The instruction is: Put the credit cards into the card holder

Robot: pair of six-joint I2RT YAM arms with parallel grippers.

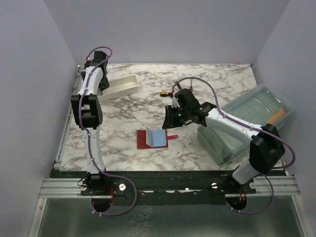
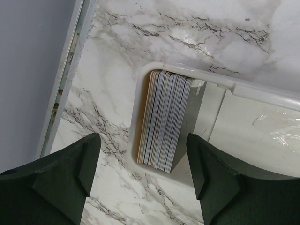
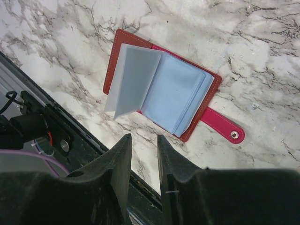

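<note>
In the left wrist view, a tight row of credit cards [image 2: 161, 119] stands on edge at one end of the white tray [image 2: 262, 96]. My left gripper is open above that end, its fingers spread wide to either side of the stack and holding nothing. A red card holder [image 3: 123, 38] lies spread on the marble table in the right wrist view. One of its clear sleeves [image 3: 139, 77] stands up, while the bluish sleeves beside it lie flat. My right gripper is part open, with a narrow empty gap, above the table near the holder.
A large translucent bin [image 1: 217, 143] stands at the right under my right arm. Screwdrivers [image 1: 191, 85] and a yellow-black tool [image 1: 165, 94] lie at the back centre. Between tray and holder the marble is bare.
</note>
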